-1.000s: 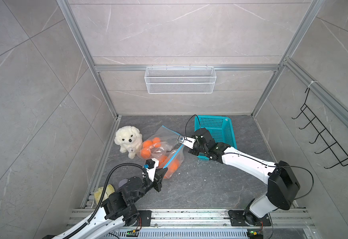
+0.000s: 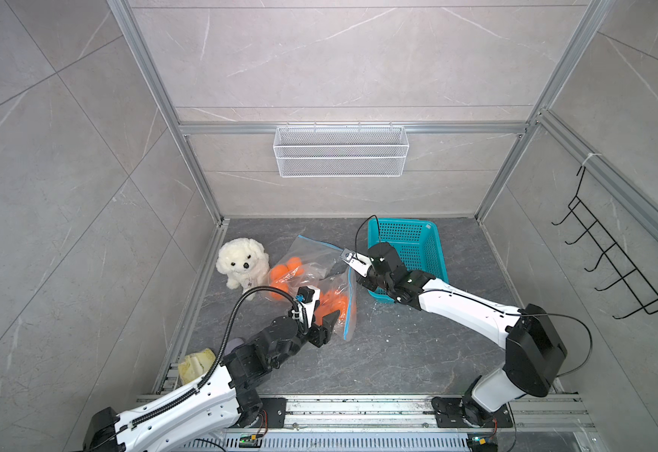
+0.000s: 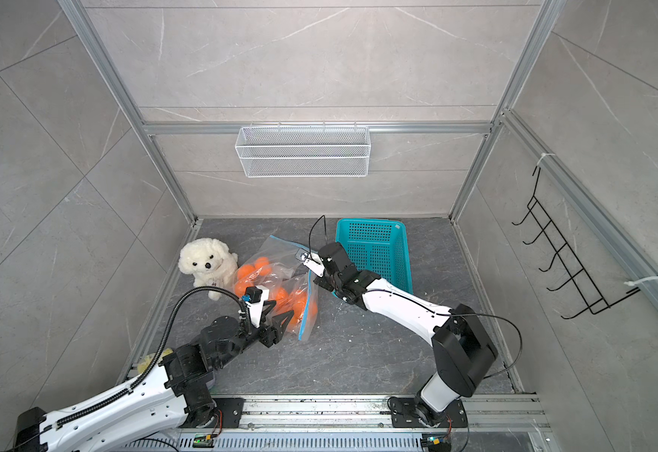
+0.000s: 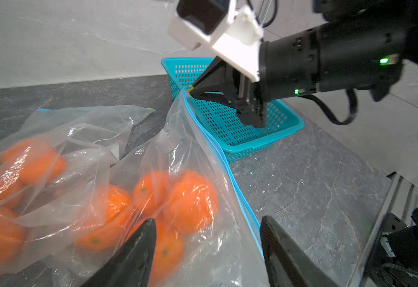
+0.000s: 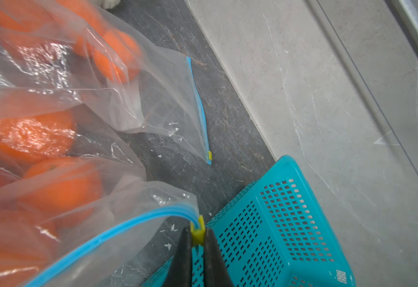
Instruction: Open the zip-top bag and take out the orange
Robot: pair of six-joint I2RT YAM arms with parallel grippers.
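Observation:
The clear bag of orange fruit lies on the floor, its blue zip edge slanting up to my right gripper. That gripper is shut on a yellow-tipped corner of the blue edge, beside the teal basket. Several oranges show through the film. Around the near end of the blue edge, my left gripper stands open, one finger in front of the film and the other to the right of the edge. Another blue strip lies flat farther back; whether it belongs to the same bag I cannot tell.
A teal basket stands behind and under my right gripper. A white toy dog sits at the bag's left, and a yellow item lies at the front left. Floor to the right of the bag is clear.
My left gripper has moved right and away from the front edge, over the bag's near end. The near end of the blue edge has swung to the right, standing more upright in the view.

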